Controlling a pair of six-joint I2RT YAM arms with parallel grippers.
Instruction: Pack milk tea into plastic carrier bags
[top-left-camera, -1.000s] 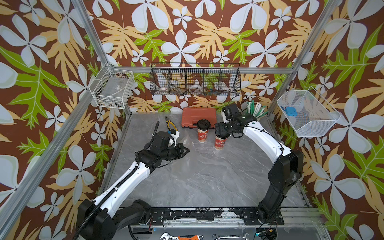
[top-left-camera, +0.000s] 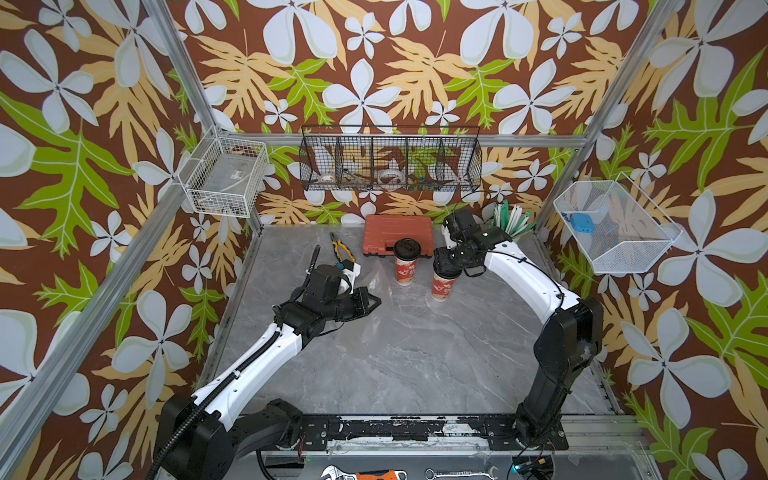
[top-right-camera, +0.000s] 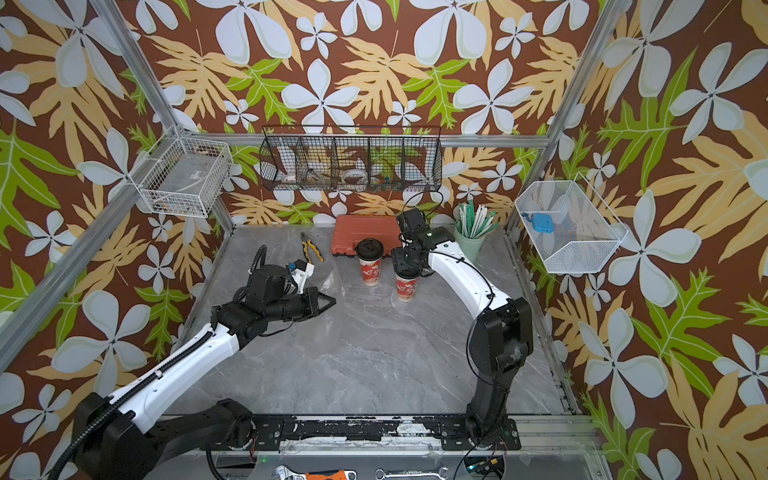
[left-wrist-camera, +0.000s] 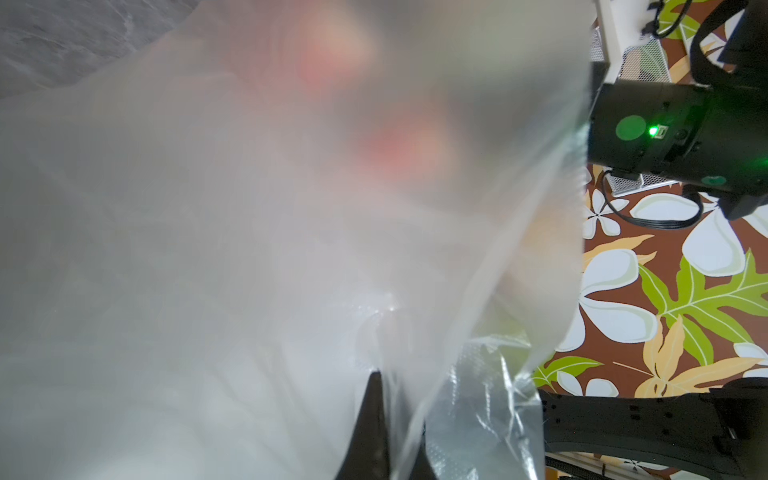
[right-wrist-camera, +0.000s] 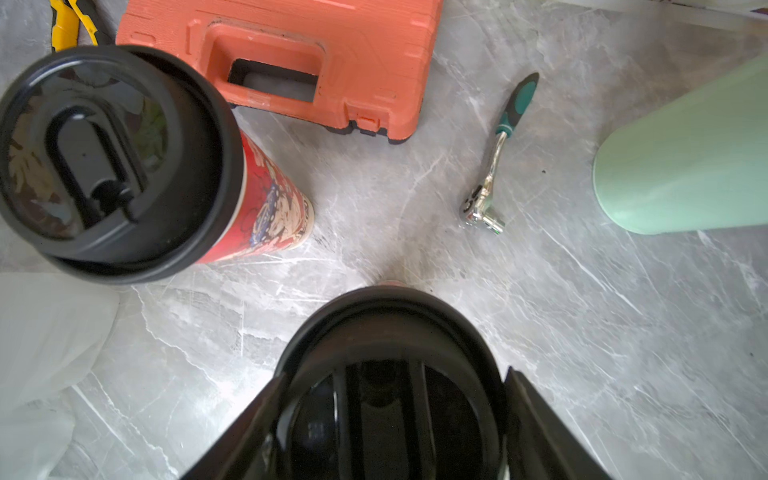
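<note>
A translucent plastic bag fills much of the left wrist view, pinched by my left gripper, which is shut on it. From above, the clear film barely shows beside the left gripper. My right gripper is shut around the black lid of one red milk tea cup, which stands upright. A second red cup with a black lid stands just left of it, apart from both grippers. Whether the bag's mouth is open cannot be made out.
Behind the cups lies an orange case. A ratchet and a green container are to the right, yellow-handled pliers at the back left. The front of the grey table is clear.
The left arm and the other cup look almost still.
</note>
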